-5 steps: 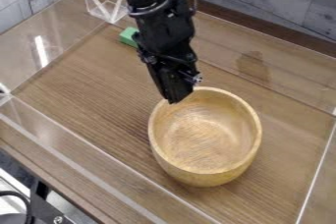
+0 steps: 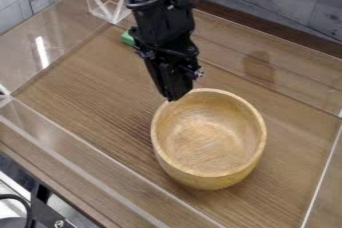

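Note:
The black robot gripper (image 2: 178,82) hangs from the top of the view, just above the back left rim of a round wooden bowl (image 2: 207,140). The bowl looks empty. A small green object (image 2: 128,37) lies behind the arm, partly hidden by it. The fingertips are dark and small, so their opening is unclear.
The wooden table (image 2: 80,102) is mostly clear to the left and right of the bowl. A clear plastic piece sits at the far left edge near the top. Grey walls border the back, and black cables show at the bottom left corner.
The arm and gripper have shifted slightly, with the upper arm a little further left. The bowl has not moved.

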